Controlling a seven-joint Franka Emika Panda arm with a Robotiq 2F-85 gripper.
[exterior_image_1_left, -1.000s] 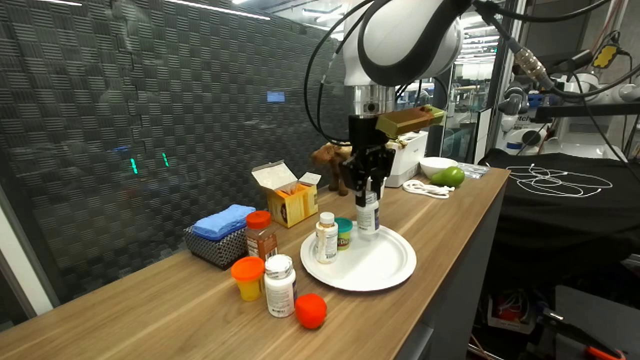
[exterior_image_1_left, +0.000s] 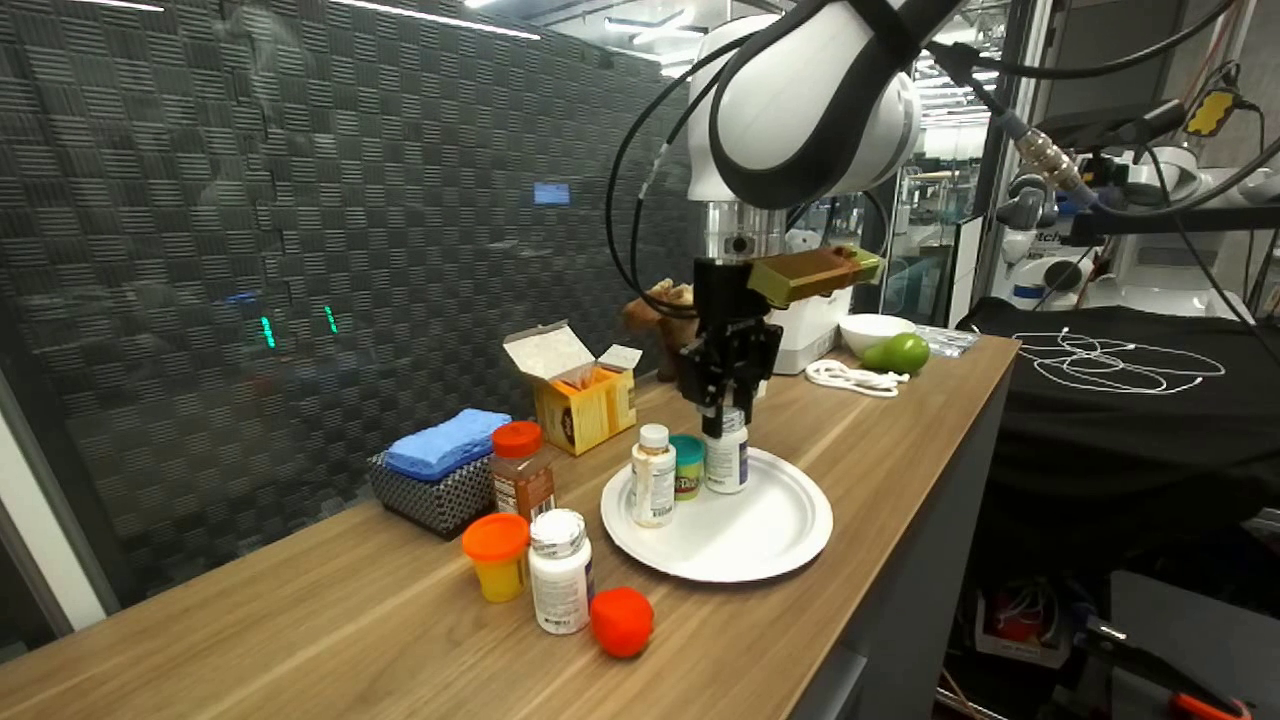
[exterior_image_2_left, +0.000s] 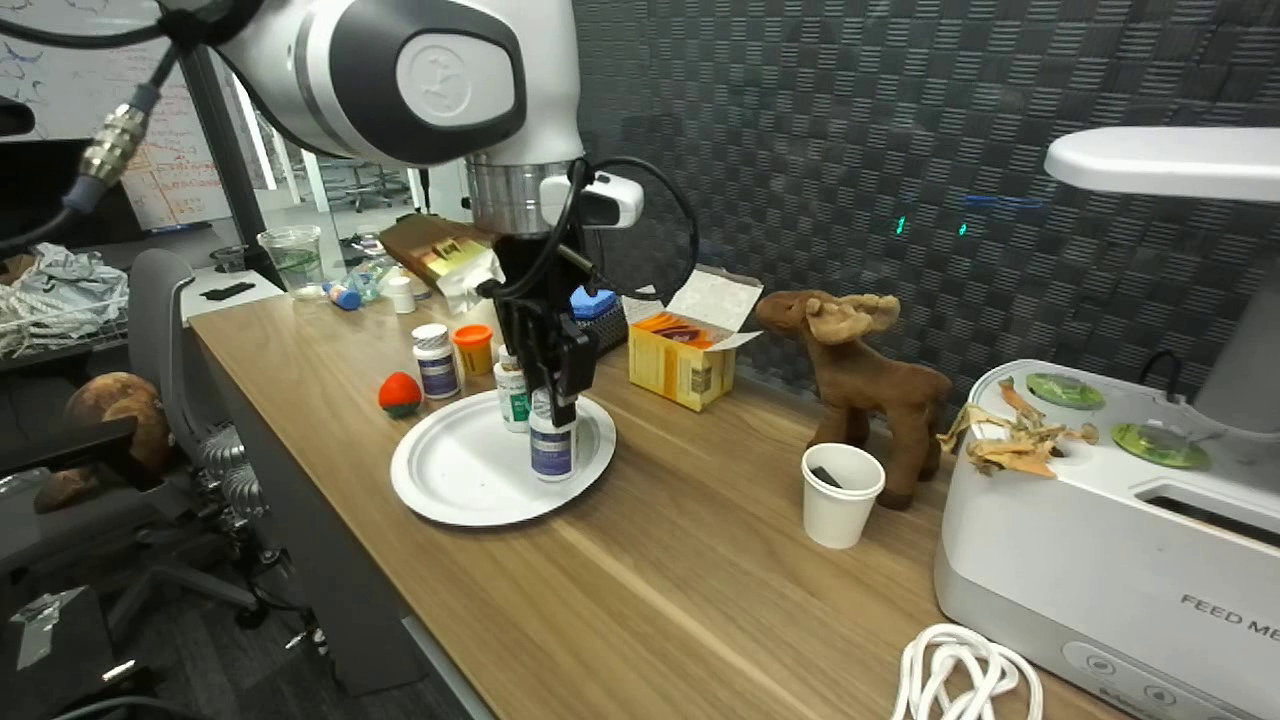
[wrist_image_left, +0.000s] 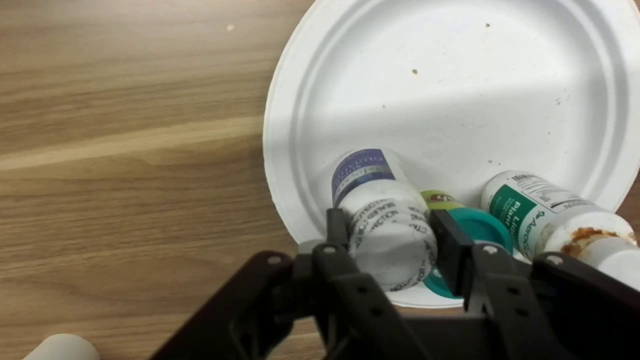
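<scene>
A white bottle with a purple label (exterior_image_2_left: 553, 451) stands upright at the plate's edge region, its base at or very near the surface. Around its cap my gripper is shut, one finger on each side. The white plate (exterior_image_1_left: 768, 528) lies flat on the wooden counter. Beside the held bottle on the plate is a teal-lidded tub (exterior_image_1_left: 687, 466), close to the right finger in the wrist view. A white bottle with a green label (wrist_image_left: 528, 210) stands past the tub. In exterior view 2 the gripper hides the tub.
Left of the plate in exterior view 1 stand another white bottle (exterior_image_1_left: 560, 574), an orange-lidded tub (exterior_image_1_left: 498, 558), a red-lidded jar (exterior_image_1_left: 521, 474) and a red ball-like object (exterior_image_1_left: 621, 622). A paper cup (exterior_image_2_left: 837, 504) and a plush moose (exterior_image_2_left: 870, 378) stand apart. The plate's front half is bare.
My gripper has come down and slightly left in exterior view 1, bringing the held bottle from above the plate to about its surface. The other objects are unmoved.
</scene>
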